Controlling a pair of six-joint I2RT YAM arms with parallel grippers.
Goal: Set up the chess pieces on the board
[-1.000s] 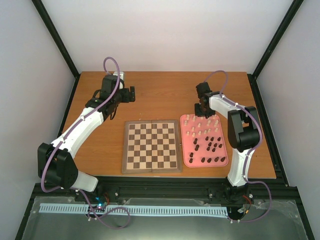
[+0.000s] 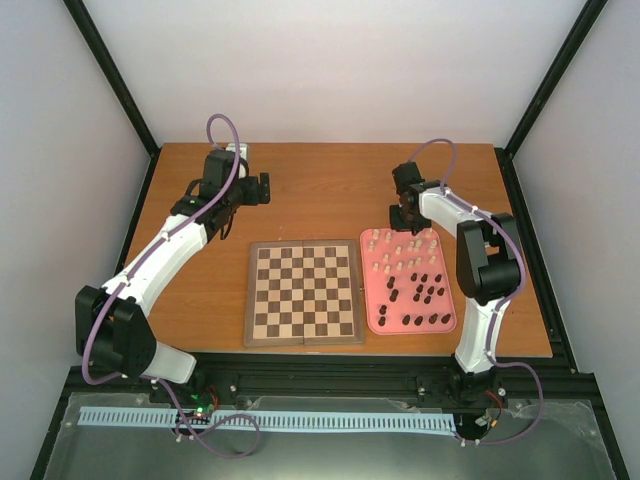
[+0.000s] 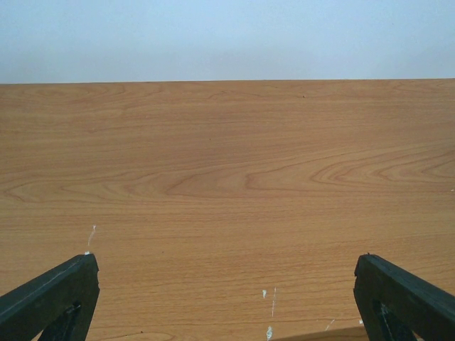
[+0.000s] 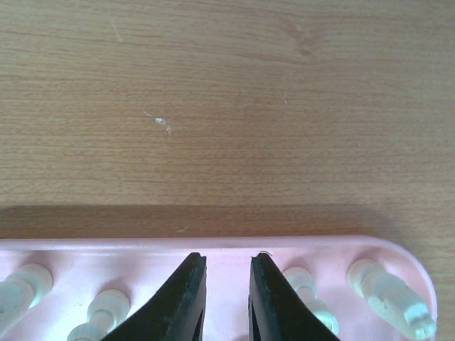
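Observation:
The chessboard (image 2: 304, 290) lies empty at the table's middle front. To its right a pink tray (image 2: 408, 332) holds white pieces (image 2: 387, 268) in its back half and black pieces (image 2: 405, 319) in its front half. Over the tray's back edge hangs my right gripper, its fingers a short gap apart and only pink tray showing between them. White pieces stand on both sides of it, the closest one (image 4: 306, 284) partly behind the right finger. Far from the tray, my left gripper is wide open above bare table at the back left.
Bare wood (image 2: 325, 195) stretches behind the board and tray. The tray's raised back rim (image 4: 178, 244) runs just beyond the right fingertips. A corner piece (image 4: 392, 302) stands close to the tray's right wall.
The right gripper has shifted very slightly at the tray's back edge. The left arm, board and visible pieces look the same.

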